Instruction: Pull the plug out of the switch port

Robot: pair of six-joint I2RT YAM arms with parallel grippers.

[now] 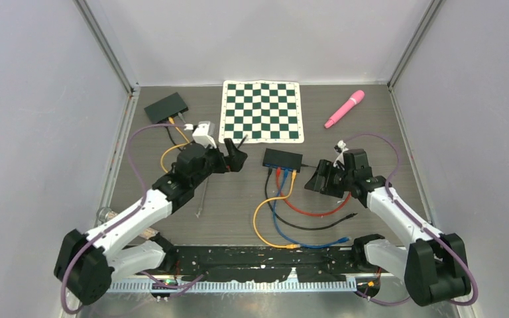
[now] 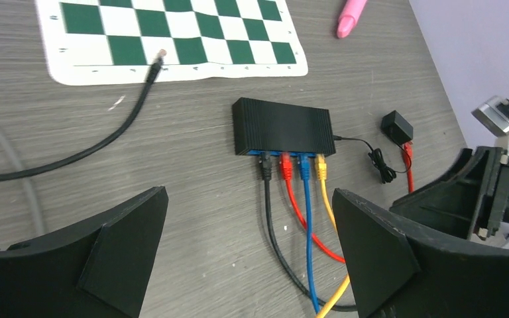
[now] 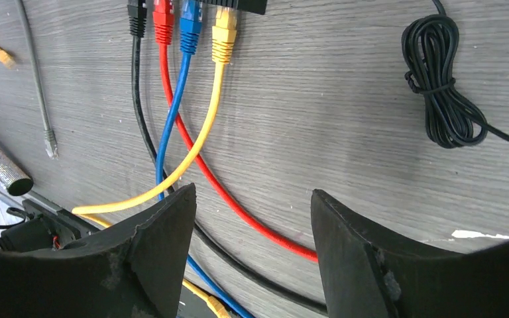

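The black switch [image 2: 282, 126] in mid-table has black [image 3: 137, 20], red [image 3: 164, 26], blue [image 3: 189, 33] and yellow [image 3: 223, 40] plugs in its front ports. My right gripper [image 1: 318, 177] hovers over the table just right of and below the switch, its fingers parted with only table and cables beneath between them in its wrist view. My left gripper [image 1: 232, 156] hangs open above the table left of the switch, nothing between its fingers.
A second switch [image 1: 166, 108] with cables lies back left. A chessboard mat [image 1: 261, 111] and pink microphone [image 1: 344, 108] lie behind. A coiled black cable [image 3: 431, 66] and small black block [image 2: 396, 126] sit to the right.
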